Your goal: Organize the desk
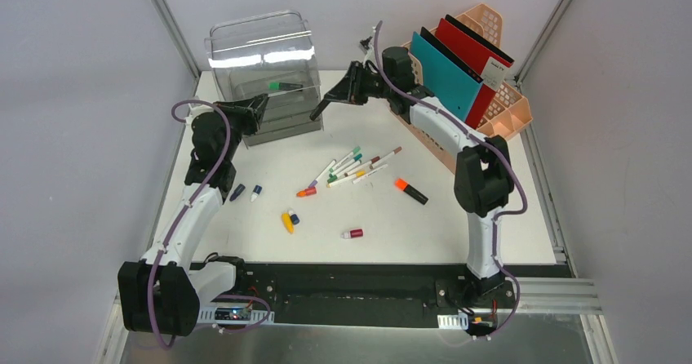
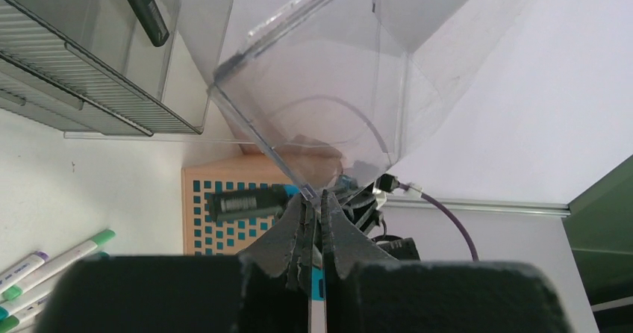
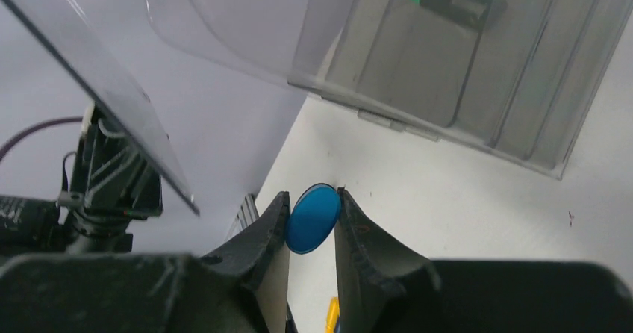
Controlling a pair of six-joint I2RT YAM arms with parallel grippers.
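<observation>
In the left wrist view, my left gripper is shut on a lower corner of the clear lid [image 2: 313, 64], which is tilted open on the storage box [image 1: 290, 127]. From above, my right gripper [image 1: 343, 95] is at the right of the box's mouth, shut on a black highlighter [image 1: 318, 110]. The highlighter's blue end [image 3: 313, 217] shows between the right fingers. A green-capped highlighter [image 1: 286, 86] lies inside the box. Several thin markers [image 1: 355, 166] are spread mid-desk, with an orange-capped highlighter [image 1: 411, 191] to their right.
Small bottles lie loose: an orange one [image 1: 306, 192], a yellow one [image 1: 287, 223] and a red one [image 1: 352, 233], plus several dark blue ones. A peach rack [image 1: 512, 111] with a teal folder [image 1: 445, 74] and red folders stands back right. The desk's front right is bare.
</observation>
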